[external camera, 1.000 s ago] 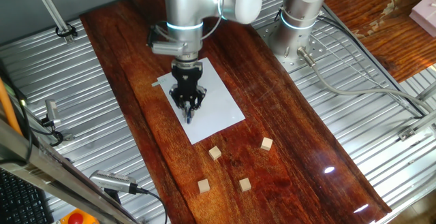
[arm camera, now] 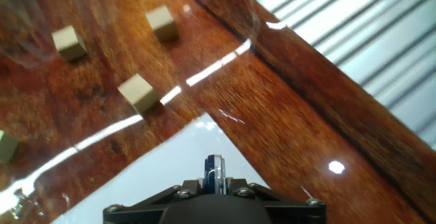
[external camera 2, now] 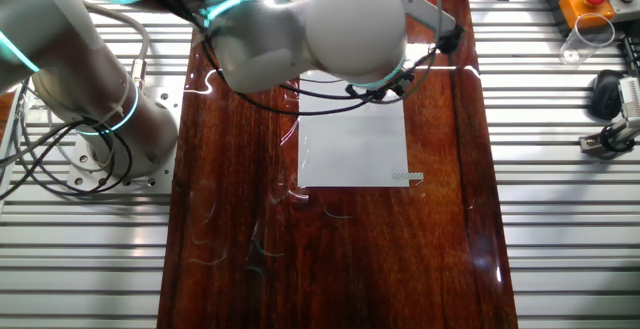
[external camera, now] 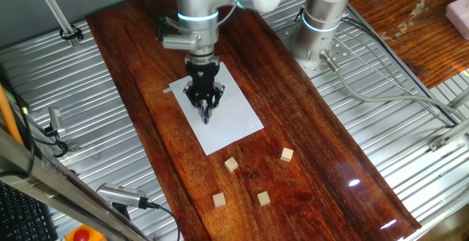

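Observation:
My gripper (external camera: 205, 108) is over the white paper sheet (external camera: 233, 116), pointing down. Between its closed fingers, a small slim blue-and-white object (arm camera: 215, 173) shows in the wrist view; it looks like a pen or marker, though its lower end is hidden there. Whether its tip touches the paper cannot be made out. In exterior view 2 the arm covers the gripper, while part of the sheet (external camera 2: 352, 149) lies bare, with no clear marks on it.
Several pale wooden cubes lie on the brown table beyond the sheet, the nearest cube (external camera: 231, 165) close to its edge. A small patterned strip (external camera 2: 407, 176) lies at one corner of the paper. Dark wood around the sheet is otherwise clear.
My gripper has shifted a little back across the sheet and slightly to the right in exterior view 1, the slim object moving with it. Paper and cubes stay put.

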